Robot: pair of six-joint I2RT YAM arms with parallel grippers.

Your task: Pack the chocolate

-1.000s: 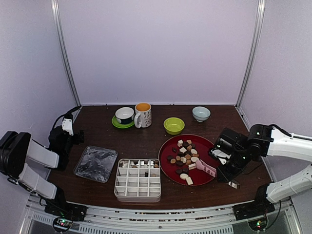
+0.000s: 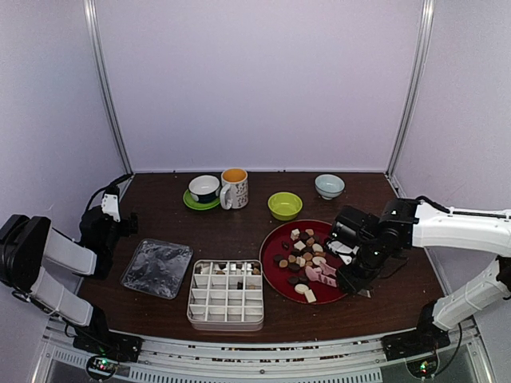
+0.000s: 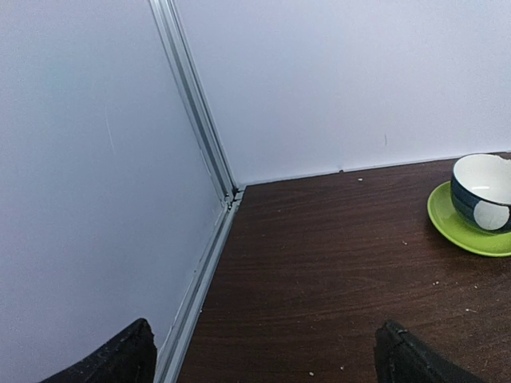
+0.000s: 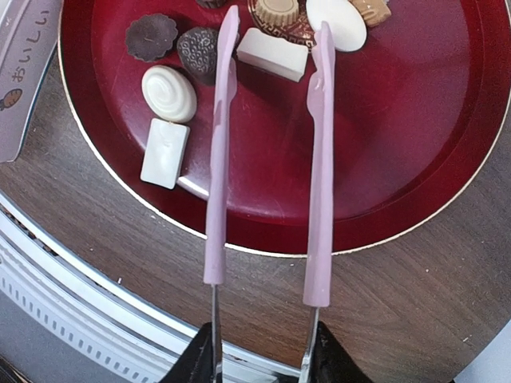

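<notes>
A red plate (image 2: pixel 279 239) holds brown, dark and white chocolates. My right gripper, with long pink tong-like fingers, is part open over it, the tips either side of a white rectangular piece (image 4: pixel 271 54); contact with it is not clear. A white compartment box (image 2: pixel 225 321) stands left of the plate, with some pieces in its back cells. A clear lid (image 2: pixel 157 269) lies further left. My left gripper (image 2: pixel 126 226) stands open at the left, away from the chocolates, empty between its fingers.
A green bowl (image 2: pixel 285 206), pale blue bowl (image 2: pixel 330 187), mug (image 2: pixel 235 189) and cup on a green saucer (image 2: pixel 200 203) stand along the back. The middle left of the table behind the lid is clear. Walls bound the sides and back.
The right arm has moved left and slightly up in the top view, bringing the pink fingers further over the chocolates, and they look more spread. The left arm is unchanged.
</notes>
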